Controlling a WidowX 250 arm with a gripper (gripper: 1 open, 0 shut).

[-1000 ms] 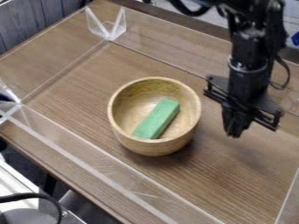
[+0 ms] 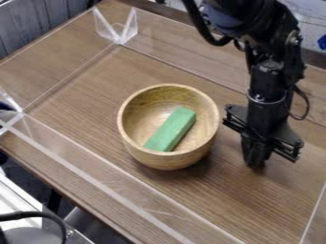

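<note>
A round light wooden bowl [image 2: 133, 119] sits near the middle of the table, holding a green rectangular block [image 2: 171, 130] lying at a slant inside it. My gripper [image 2: 254, 158] is low over the wooden table just right of the bowl, apart from it. It looks shut, with nothing visible between its dark fingers, though the tips are partly hidden in shadow.
The table [image 2: 76, 76] is mostly bare, with free room left of and in front of the bowl. Clear plastic pieces sit at the back left and left edge. A black cable lies at the lower left corner.
My gripper has moved lower and a little toward the front, staying to the right of the bowl. The bowl and green block have not visibly moved.
</note>
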